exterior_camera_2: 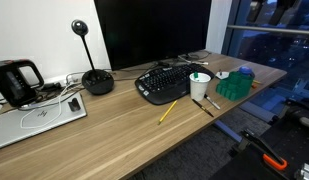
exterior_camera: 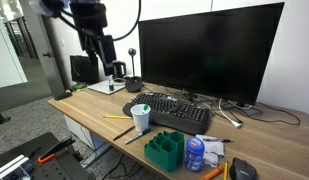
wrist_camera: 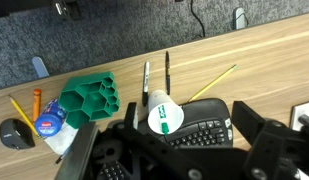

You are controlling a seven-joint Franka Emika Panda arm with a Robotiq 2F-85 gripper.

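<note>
Above the desk in exterior view 1, my gripper [exterior_camera: 119, 70] hangs high, to the upper left of a white cup [exterior_camera: 141, 119]. The wrist view has the gripper open, its dark fingers spread apart. Something green [wrist_camera: 164, 128] shows inside the cup [wrist_camera: 157, 101], which appears below and between the fingers without visible contact. A green compartment box [exterior_camera: 164, 150] stands near the desk's front edge, a blue can [exterior_camera: 194, 153] beside it. On the bare wood left of the cup lies a yellow pencil [exterior_camera_2: 167, 113]; two slim pens [wrist_camera: 146, 78] lie near the cup.
Behind the cup lies a black keyboard [exterior_camera: 169, 110], with a large monitor [exterior_camera: 209, 55] standing farther back. A black mouse [exterior_camera: 242, 170] and an orange marker [exterior_camera: 211, 174] are at the right front. Bare desk [exterior_camera_2: 94, 135] stretches out at the left in exterior view 2.
</note>
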